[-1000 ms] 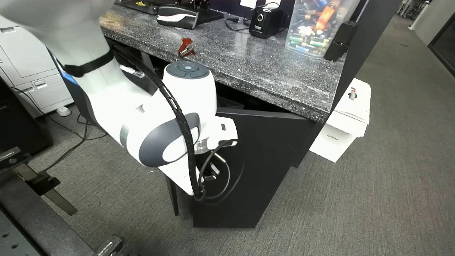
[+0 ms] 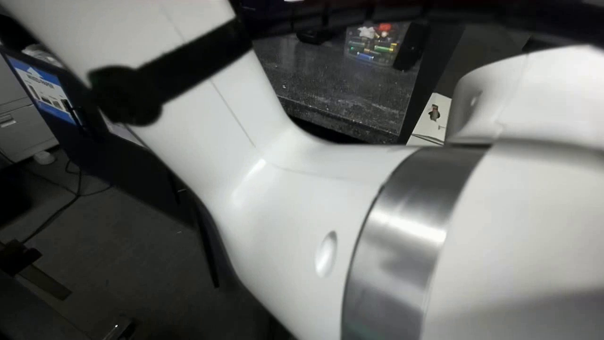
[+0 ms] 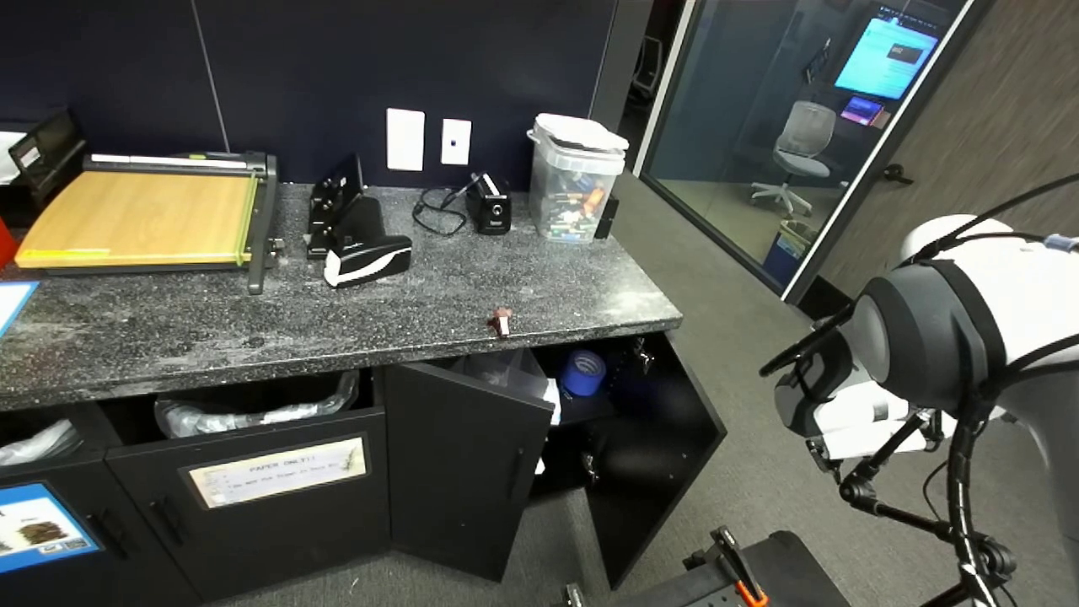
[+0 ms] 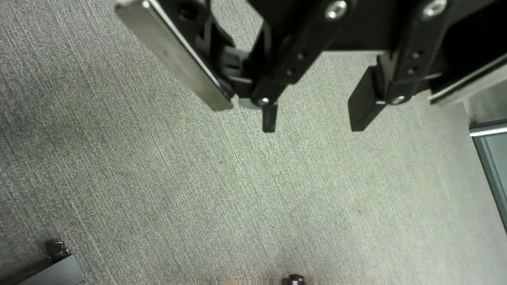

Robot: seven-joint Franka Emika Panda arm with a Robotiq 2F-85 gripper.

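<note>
In the wrist view my gripper has a clear gap between its dark fingers, with only grey carpet showing between them. White arm links fill most of exterior view 1, and the gripper is hidden there. Exterior view 2 has the arm at the right, over the floor and away from the counter. On the counter a small red-brown staple remover lies near the front edge. Below it, the cabinet's left door and right door stand ajar.
A blue tape roll sits inside the cabinet. Along the counter are a paper trimmer, a stapler, a black sharpener and a clear battery bin. Carpet lies free between the right door and the arm.
The arm has swung away from the front of the cabinet doors. Its links now crowd exterior view 1, covering much of the counter and doors seen a second ago.
</note>
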